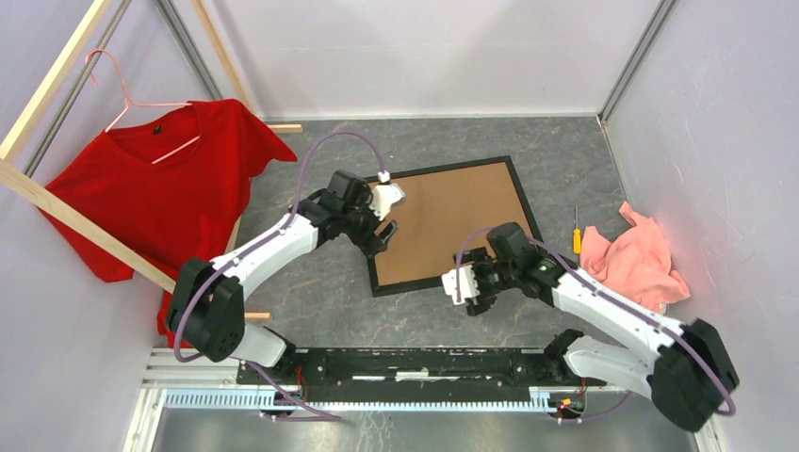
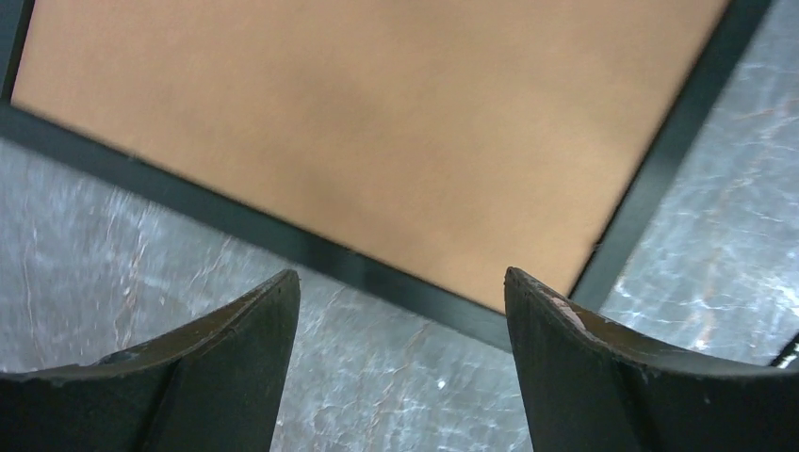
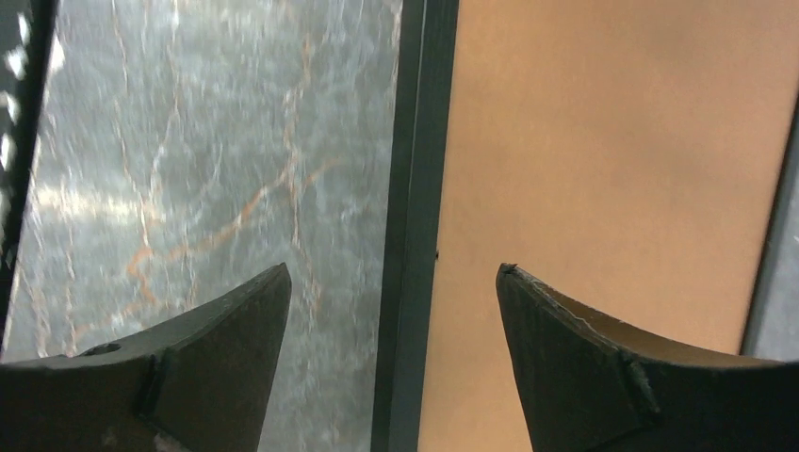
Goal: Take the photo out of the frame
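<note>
A black photo frame (image 1: 441,169) lies flat on the grey floor, its plain brown panel (image 1: 462,209) facing up. No picture side shows. My left gripper is open above the frame's left part; a stretch of black border (image 2: 363,271) passes beyond its fingertips. Near the front border, my right gripper also hangs open, and the border strip (image 3: 415,207) runs through the gap between its fingers in the right wrist view. Neither gripper has anything held between its fingers. The camera mounts partly cover the fingers in the top view.
A yellow screwdriver (image 1: 577,237) and a crumpled pink cloth (image 1: 633,264) lie right of the frame. On the left, a red shirt (image 1: 179,188) hangs from a wooden rack (image 1: 89,223). Bare floor (image 1: 330,320) surrounds the frame.
</note>
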